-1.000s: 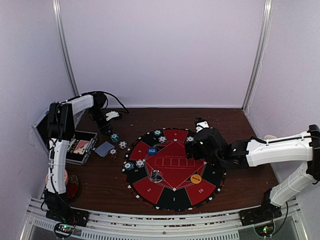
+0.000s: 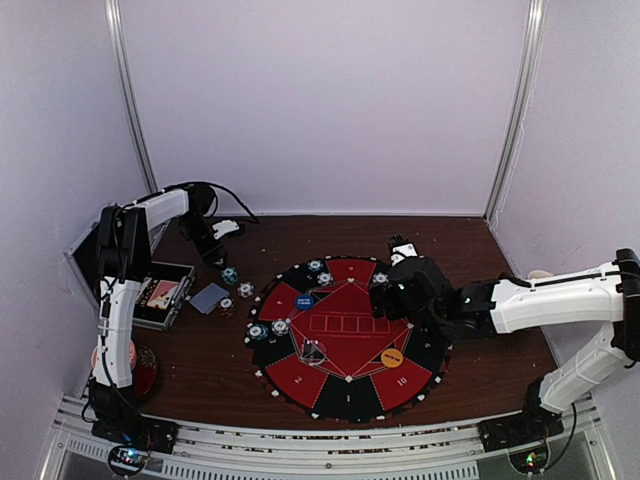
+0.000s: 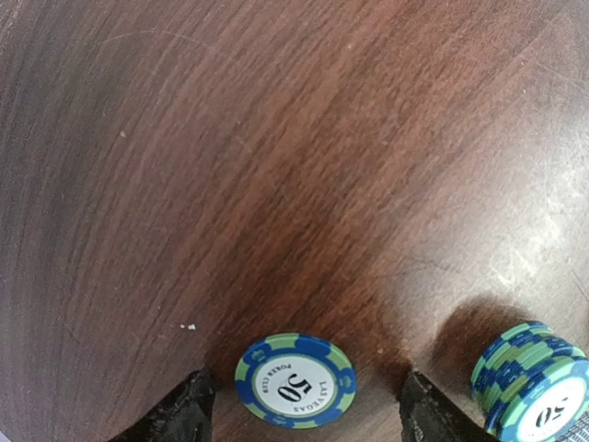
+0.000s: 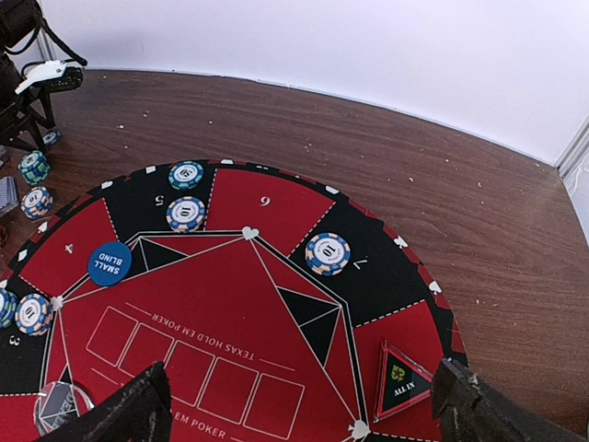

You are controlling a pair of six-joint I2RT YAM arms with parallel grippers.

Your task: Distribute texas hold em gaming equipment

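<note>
A single blue-green 50 chip [image 3: 294,380] lies flat on the wood, between the spread fingertips of my open left gripper. Just right of that gripper stands a stack of 50 chips [image 3: 538,382]. Over the right part of the round poker mat [image 2: 350,385] hangs my right gripper, open and holding nothing. On the mat, 10 chips [image 4: 328,253] sit at place 7; a 50 chip [image 4: 186,174] and a 10 chip [image 4: 186,214] are at place 5. The small blind disc [image 4: 110,263] and the all-in triangle [image 4: 401,380] also lie on it.
Left of the mat are a blue card deck [image 2: 209,297], loose chip stacks [image 2: 245,290] and the open case [image 2: 165,295] beside the left arm. An orange disc [image 2: 392,357] and a clear disc [image 2: 312,352] rest on the mat. Behind it the table is bare.
My left gripper has shifted very slightly to the right at the back left. The right arm and the things on the mat look unmoved.
</note>
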